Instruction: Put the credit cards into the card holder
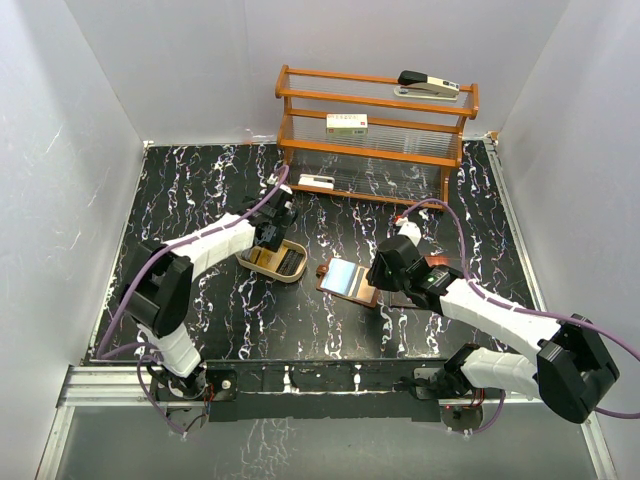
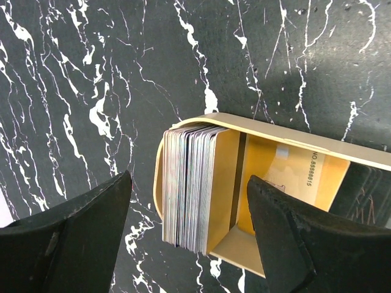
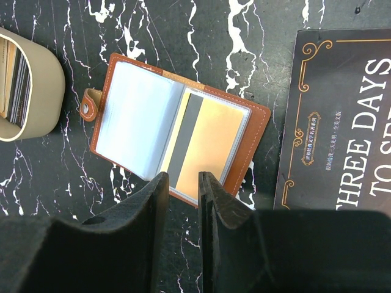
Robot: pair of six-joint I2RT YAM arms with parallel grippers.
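In the left wrist view, a stack of cards (image 2: 189,183) stands on edge at one end of the beige box (image 2: 299,139). My left gripper is open, its fingers on either side of the stack and apart from it. The card holder (image 3: 259,137) lies spread open on the table, brown with clear sleeves. Its left sleeve looks pale blue. A yellow card (image 3: 211,140) with a dark stripe shows on its right side. Over the holder's lower edge, my right gripper has a narrow gap between its fingers and nothing in it.
A dark book (image 3: 342,116) lies just right of the holder. At the back stands a wooden rack (image 1: 375,150) with a stapler (image 1: 427,84) and a small box (image 1: 347,124). The table's front middle is clear.
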